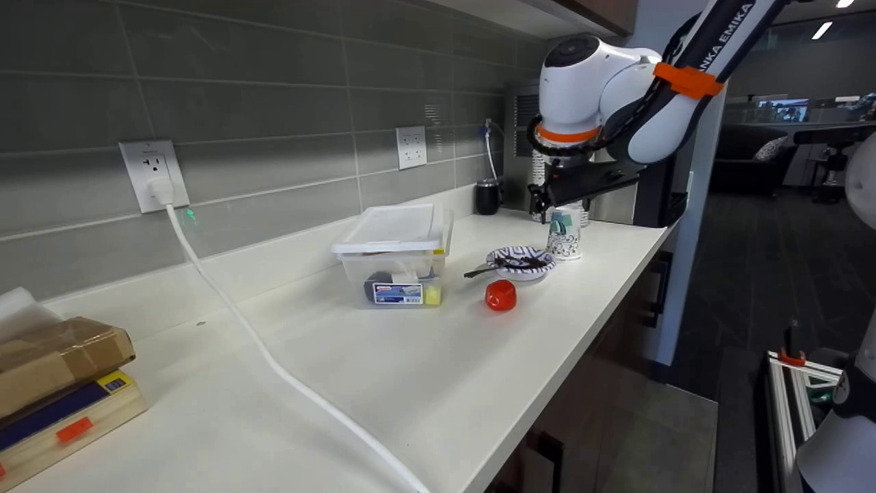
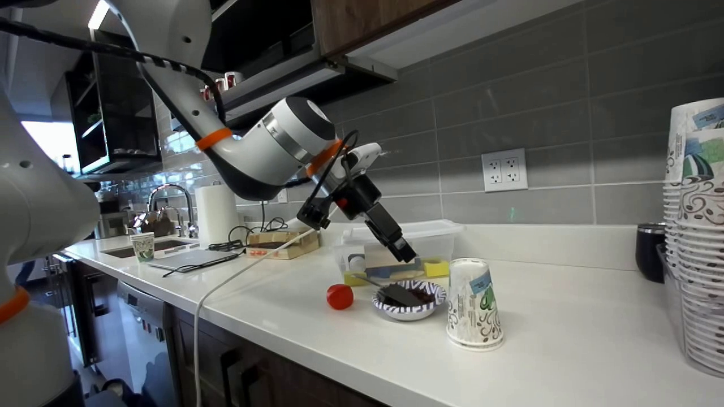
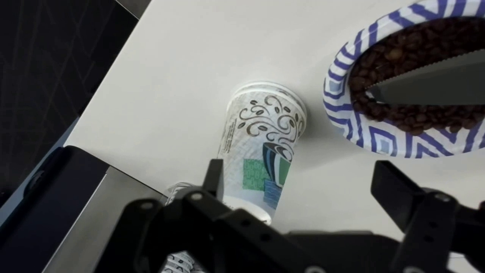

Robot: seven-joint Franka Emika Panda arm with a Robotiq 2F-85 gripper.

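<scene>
A patterned paper cup (image 2: pixel 473 305) stands upside down on the white counter, its wide rim at the bottom. Above the cup and tilted is my gripper, open, with its fingers well apart. In the wrist view the left finger (image 3: pixel 213 177) overlaps the cup's left side, while the right finger (image 3: pixel 393 193) is over bare counter. A blue-and-white bowl (image 3: pixel 338 86) of dark beans, with a dark utensil (image 2: pixel 400 294) lying in it, sits beside the cup. Near the bowl lies a small red ball-like object (image 1: pixel 501 296).
Tall stacks of paper cups (image 2: pixel 699 237) stand at the counter's end, with a black tumbler (image 1: pixel 486 197) by the wall. A clear lidded bin (image 1: pixel 394 263) sits behind the bowl. A white cable (image 1: pixel 279 370) crosses the counter. The counter's front edge is close to the cup.
</scene>
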